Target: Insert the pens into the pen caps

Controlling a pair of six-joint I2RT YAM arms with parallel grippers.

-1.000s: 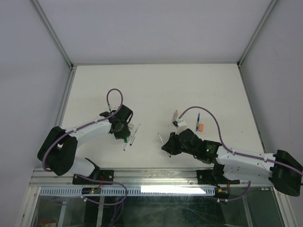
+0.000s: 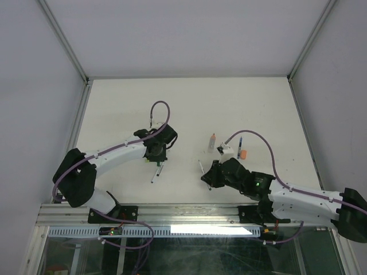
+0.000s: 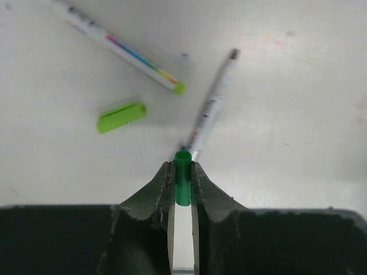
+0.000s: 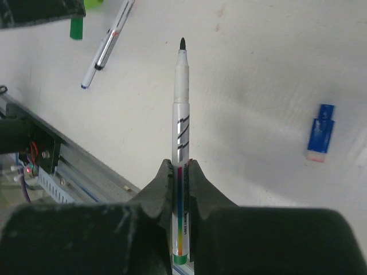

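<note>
My left gripper is shut on a green cap (image 3: 183, 186), held upright above the white table near several pens. In the right wrist view my right gripper is shut on a white marker (image 4: 180, 126) with a rainbow stripe, its dark tip uncapped and pointing away from the fingers. On the table in the left wrist view lie a light-green cap (image 3: 121, 118), a rainbow-striped marker (image 3: 143, 60) and a white pen (image 3: 209, 109).
A blue object (image 4: 321, 133) lies right of the held marker in the right wrist view. An orange block (image 2: 243, 154) and a blue pen (image 2: 239, 148) lie at the right. The back of the table is clear.
My left gripper with the green cap has moved right, toward the middle. My right gripper with the marker has also shifted slightly to the right.
</note>
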